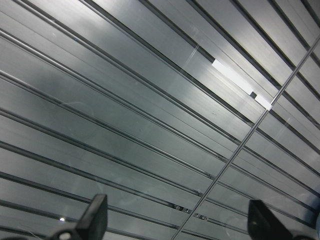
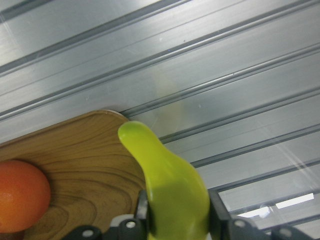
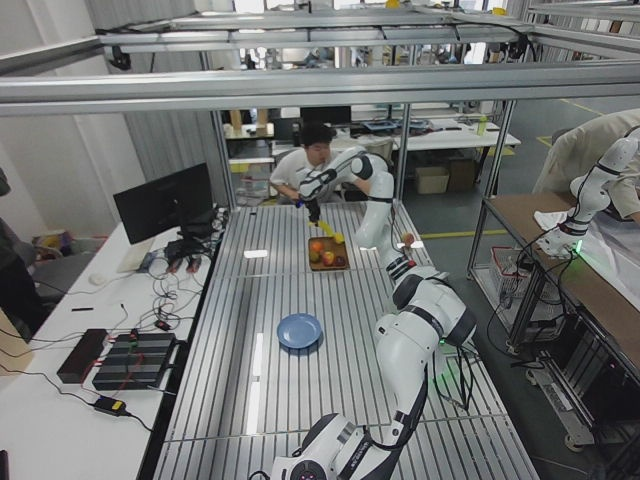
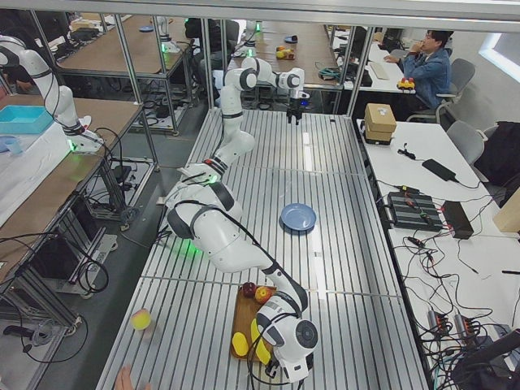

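Observation:
My right gripper is shut on a yellow-green fruit (image 2: 170,185), held above a wooden tray (image 2: 85,150) with an orange (image 2: 20,195) in it; the camera views show more fruit there, red and yellow. My left gripper hangs over bare slatted table, open, with nothing between its fingers. A blue plate (image 3: 299,330) lies empty at mid table. A separate round fruit (image 4: 140,319) is outside the tray, near a person's hand.
A person (image 3: 300,170) leans at the table's far end by the tray. A white side table (image 4: 439,195) carries electronics and cables. Much of the slatted surface is clear.

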